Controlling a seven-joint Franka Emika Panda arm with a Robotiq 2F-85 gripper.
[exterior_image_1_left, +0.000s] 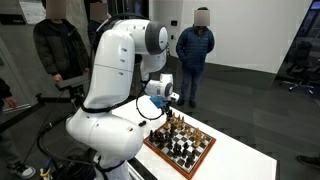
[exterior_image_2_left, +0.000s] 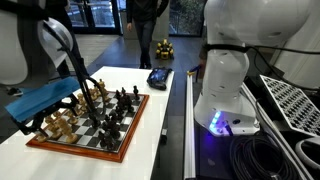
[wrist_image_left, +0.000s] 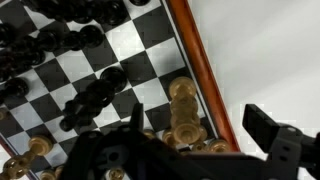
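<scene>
A chessboard (exterior_image_1_left: 209, 152) in a brown frame lies on the white table, with light and dark pieces standing on it. My gripper is open above the board's edge, its two dark fingers (wrist_image_left: 262, 128) wide apart. Between them in the wrist view, a tall light wooden piece (wrist_image_left: 184, 112) stands near the brown rim (wrist_image_left: 192, 45); no contact with the fingers is visible. A dark piece (wrist_image_left: 98, 92) stands to its left. From the second exterior view, light pieces (exterior_image_2_left: 62, 127) show near the arm's end.
Dark pieces (exterior_image_2_left: 118, 112) crowd the board's other side. A black device (exterior_image_2_left: 159, 77) sits on the table past the board. Bare white table (exterior_image_1_left: 240, 160) lies to the right of the board. People stand behind the table.
</scene>
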